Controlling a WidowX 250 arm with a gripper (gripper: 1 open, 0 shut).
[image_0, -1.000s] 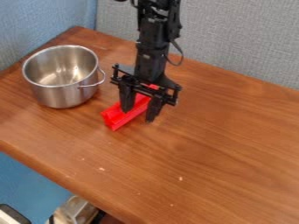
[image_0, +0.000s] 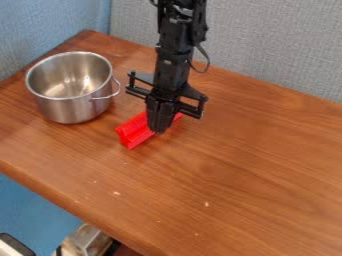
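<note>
My gripper (image_0: 162, 122) hangs in the middle of the table over a red block (image_0: 134, 133), its fingertips close together at the block's upper right part. The block lies flat and slanted on the wooden table (image_0: 227, 190), partly hidden by the gripper. Nothing is between the fingers; they are shut. A steel pot (image_0: 70, 85) with wire handles stands to the left of the gripper, apart from the block.
Bare table spreads to the right and front. Grey wall panels run along the back and a blue one along the left. A metal fitting sits below the table's front-left edge.
The gripper's fingertips have drawn closer together over the red block, which now shows less of its right end. My gripper missed the block, and its fingers shut all the way with nothing between them. The pot stays in place.
</note>
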